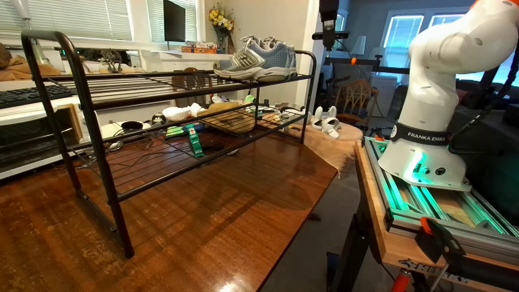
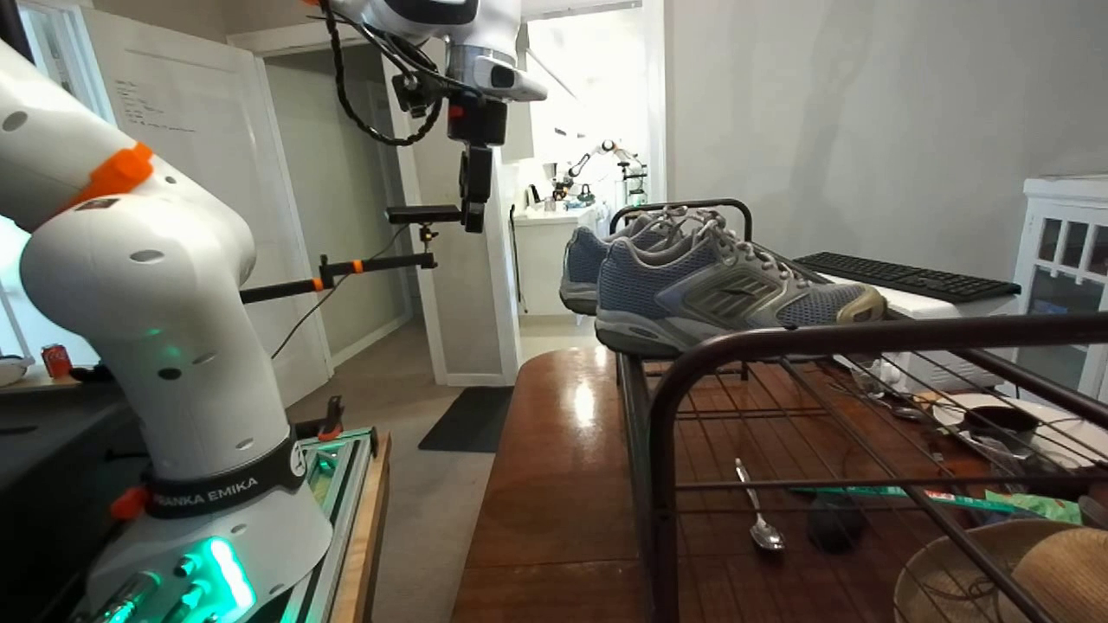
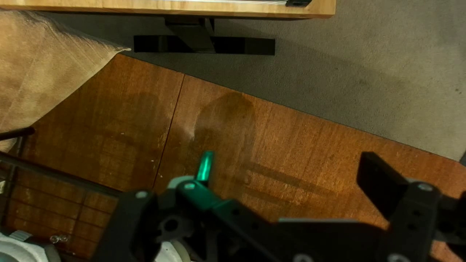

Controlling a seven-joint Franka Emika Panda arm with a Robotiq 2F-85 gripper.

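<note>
A pair of grey-blue running shoes rests side by side on the top tier of a dark metal shoe rack. In exterior view 2 my gripper hangs fingers-down to the left of the shoes, higher than them and apart from both. Only its lower part shows at the top edge of exterior view 1. The wrist view has the gripper open: its fingers stand wide apart over bare wood, nothing between them. Part of a shoe peeks in at the lower left corner there.
The rack stands on a glossy brown table whose front part is clear. On and below its lower tier lie a green strip, a spoon and a straw hat. A floor gap separates this table from the robot's wooden bench.
</note>
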